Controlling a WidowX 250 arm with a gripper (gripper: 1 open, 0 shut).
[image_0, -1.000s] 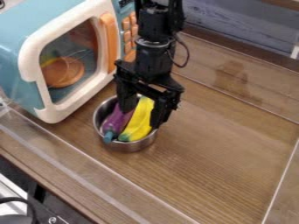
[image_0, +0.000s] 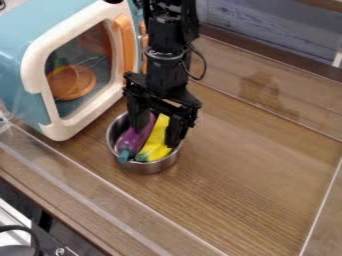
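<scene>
My black gripper (image_0: 163, 112) hangs over a round steel bowl (image_0: 144, 165), its fingers open at the bowl's upper rim. Inside the bowl lie a yellow banana-like toy (image_0: 159, 145) and a purple object (image_0: 131, 140) with a teal tip, likely a toy vegetable. The gripper partly hides the tops of both. Nothing is clearly held between the fingers.
A toy microwave (image_0: 38, 42) in teal and white, with an orange plate (image_0: 70, 82) inside, stands at the upper left. The wooden counter (image_0: 254, 170) is clear to the right. A wall runs along the back.
The gripper has lowered slightly over the last second. The bowl and the toys in it look unmoved.
</scene>
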